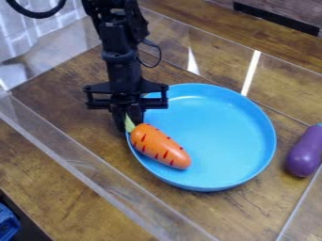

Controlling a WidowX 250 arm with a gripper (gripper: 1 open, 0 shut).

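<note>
A toy carrot (160, 147) with a pale green top lies tilted along the left side of a blue plate (219, 128). My black gripper (127, 115) is down at the plate's left rim, right over the carrot's green end. Its fingertips are mostly hidden, so whether anything is between them cannot be seen.
A purple eggplant (304, 152) lies on the wooden table (70, 179) right of the plate. A blue object (7, 224) sits at the lower left edge. Clear walls border the left and front; the back of the table is clear.
</note>
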